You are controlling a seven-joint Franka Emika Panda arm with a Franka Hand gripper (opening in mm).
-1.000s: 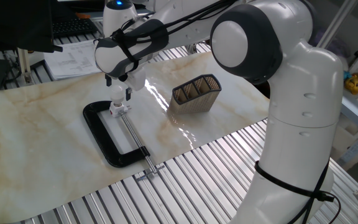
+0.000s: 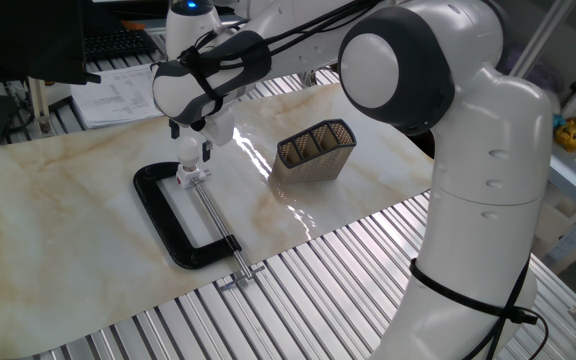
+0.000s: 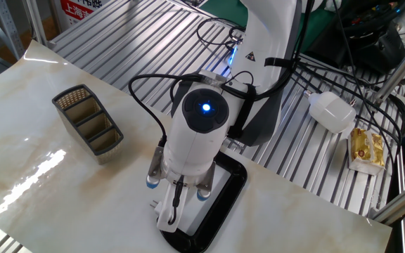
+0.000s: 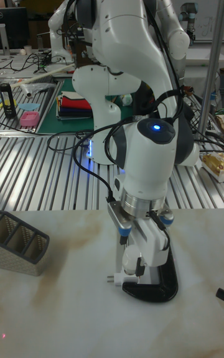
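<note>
A black C-clamp [image 2: 161,222] with a silver screw lies flat on the marbled sheet. Held at the clamp's far end is a small white socket-like piece with prongs [image 4: 122,279]. A round white bulb [image 2: 189,152] stands directly above that piece, seemingly seated in it. My gripper [image 2: 190,141] reaches down over the bulb, its dark fingertips on opposite sides. Whether they press on the bulb or stand slightly clear is too small to make out. From the second exterior view, the hand [image 3: 188,158] hides the bulb and part of the clamp.
A beige-and-dark divided organizer [image 2: 315,155] stands upright on the sheet, apart from the clamp, its compartments looking empty. On the slatted metal table rest a larger white bulb [image 3: 331,112] and a gold-lined box [image 3: 366,150]. Much of the marbled sheet [image 2: 58,240] is bare.
</note>
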